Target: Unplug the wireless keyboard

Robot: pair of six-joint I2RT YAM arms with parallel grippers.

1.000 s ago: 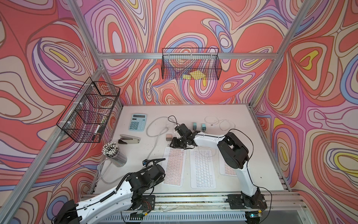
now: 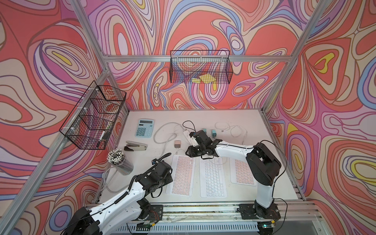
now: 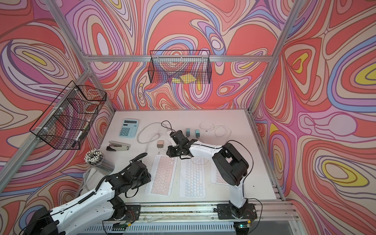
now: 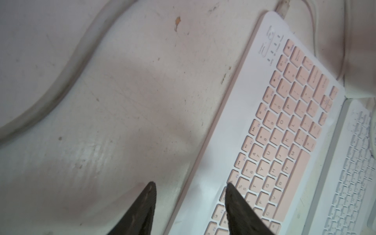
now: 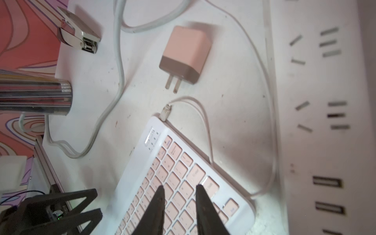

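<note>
The pink-keyed wireless keyboard (image 2: 181,176) lies lengthwise at front centre, with a thin white cable's plug (image 5: 164,112) at its back edge. My left gripper hangs over the keyboard's left edge, its two fingers apart with nothing between them. Above the keyboard's back right corner is my right gripper, fingers separated and empty, short of the plug in the right wrist view.
A pink charger (image 5: 184,51) lies behind the keyboard, beside a white power strip (image 5: 321,78). A white keyboard (image 2: 212,180) is to the right. A pen holder (image 2: 124,166), stapler (image 2: 135,147) and calculator (image 2: 144,128) occupy the left side.
My left gripper has risen and shifted slightly toward the back. My right arm has moved to the right, away from the charger.
</note>
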